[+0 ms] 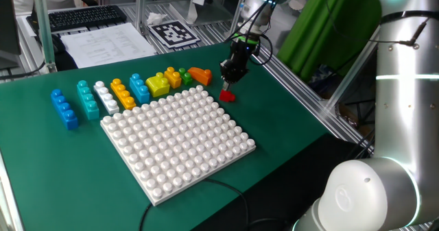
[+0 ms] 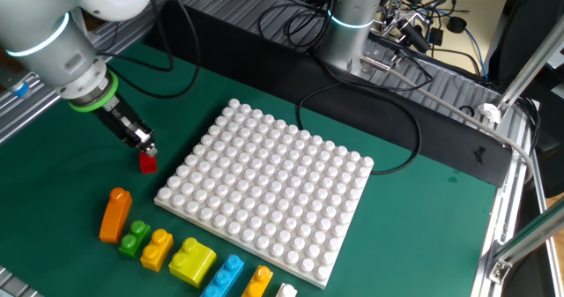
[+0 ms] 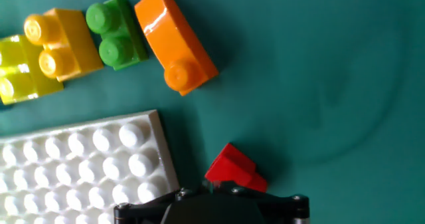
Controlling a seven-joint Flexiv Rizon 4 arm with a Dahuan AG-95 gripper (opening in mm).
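Note:
A small red brick [image 1: 227, 96] lies alone on the green mat, off one corner of the white studded baseplate [image 1: 180, 140]. My gripper [image 2: 148, 147] hangs at a tilt just over the red brick [image 2: 148, 163], its tip overlapping the brick's upper part in exterior view 2. Whether they touch is unclear. In the wrist view, the red brick [image 3: 236, 168] shows beyond the dark gripper parts along the bottom edge, which cover its near side. The fingers are too small and dark to show how far apart they stand.
Beside the plate runs a row of bricks, among them an orange one [image 3: 174, 39], a green one [image 3: 117, 34] and a yellow-orange one [image 3: 65, 43]. The plate's studs are bare. Free mat stretches to the right of the red brick in the wrist view. A black cable [image 2: 414, 143] loops past the plate.

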